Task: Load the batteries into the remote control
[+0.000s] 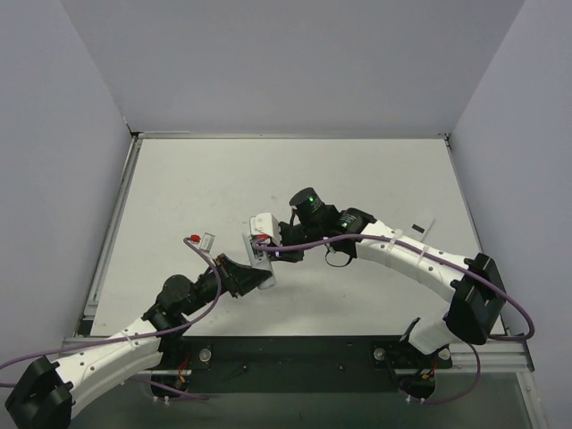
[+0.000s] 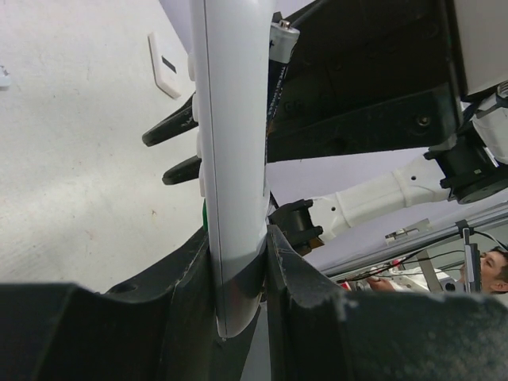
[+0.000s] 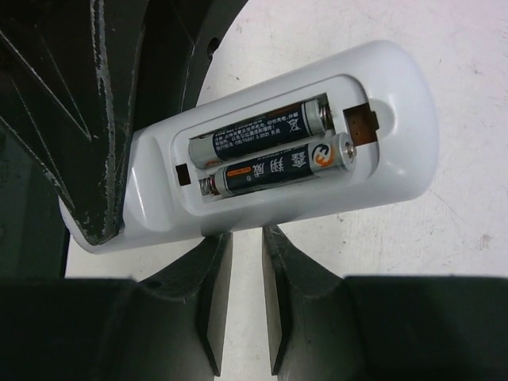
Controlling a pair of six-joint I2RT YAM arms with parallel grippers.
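Observation:
The white remote control (image 3: 302,190) is gripped at one end by my left gripper, its open battery compartment facing the right wrist camera. Inside lie two dark batteries side by side: an upper battery (image 3: 258,131) and a lower battery (image 3: 282,168). The lower one touches a spring at its left; its right end looks raised. In the left wrist view, a silver battery end (image 2: 283,40) stands out from the remote's side. My right gripper is beside the remote's lower edge, its fingers apart with only table visible between them.
A small white piece with a dark mark (image 1: 420,227) lies at the table's right. Purple cables (image 1: 393,241) run along both arms. The back of the white table (image 1: 295,165) is bare. Both grippers are close together around the remote.

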